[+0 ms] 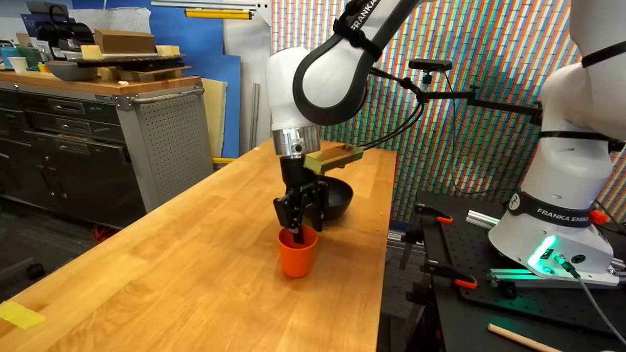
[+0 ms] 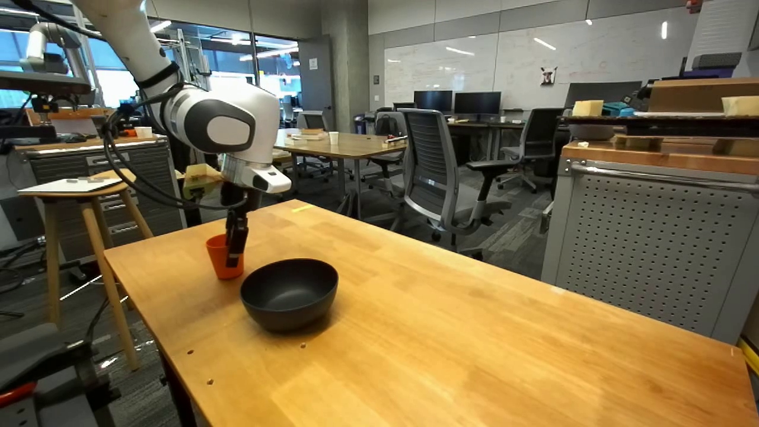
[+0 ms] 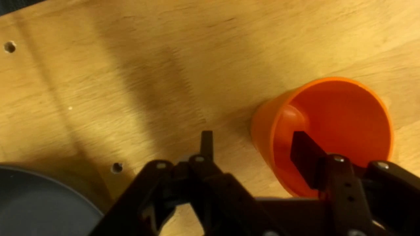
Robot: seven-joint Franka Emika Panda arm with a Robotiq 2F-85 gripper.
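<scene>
An orange cup (image 1: 297,261) stands upright on the wooden table; its wide mouth shows in the wrist view, where the cup (image 3: 338,114) is to the right. My gripper is open over its near wall. One finger (image 3: 305,157) reaches down inside the cup, and the other finger (image 3: 206,145) is outside, with a gap between it and the wall. Behind the gripper sits a black bowl (image 2: 288,284), empty, close beside the cup. Part of that bowl (image 3: 39,204) shows at lower left in the wrist view.
The wooden table (image 2: 498,320) is clear apart from the cup, bowl and yellow tape. A strip of yellow tape (image 1: 20,315) lies near its left edge. The robot base (image 1: 548,205) stands off the right side of the table.
</scene>
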